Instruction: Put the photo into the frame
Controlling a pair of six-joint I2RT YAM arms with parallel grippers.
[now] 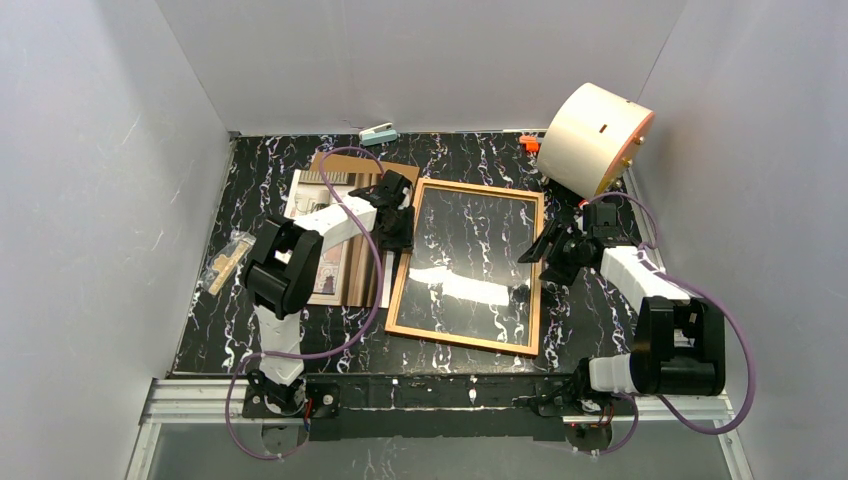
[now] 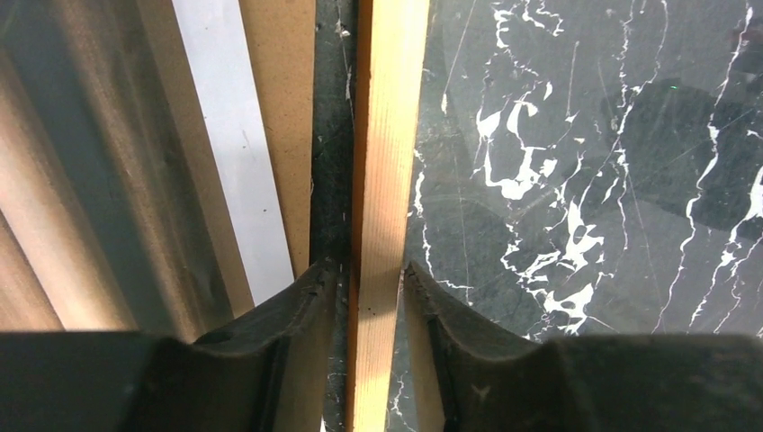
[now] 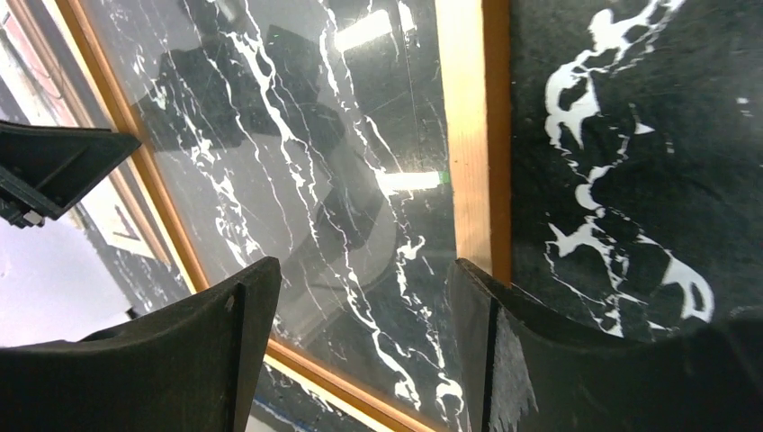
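Note:
The wooden frame (image 1: 465, 341) lies flat in the middle of the table, dark marble pattern showing inside it. To its left, partly hidden beneath my left arm, is the photo (image 1: 328, 275), brown-striped with a white margin. My left gripper stands part open astride the frame's left bar (image 2: 389, 135); a dark gap shows between the bar and the left fingertip, while the right one is close against it. At the opposite bar (image 3: 468, 135), my right gripper is wide open, one finger at that bar and the other over the frame's inside, nothing held.
Brown board (image 1: 400, 173) shows behind and under the photo. A large cream cylinder (image 1: 590, 140) stands at the back right. An orange item (image 1: 530, 144) and a stapler-like tool (image 1: 378, 134) lie at the back edge; a clear bag (image 1: 228, 262) lies far left.

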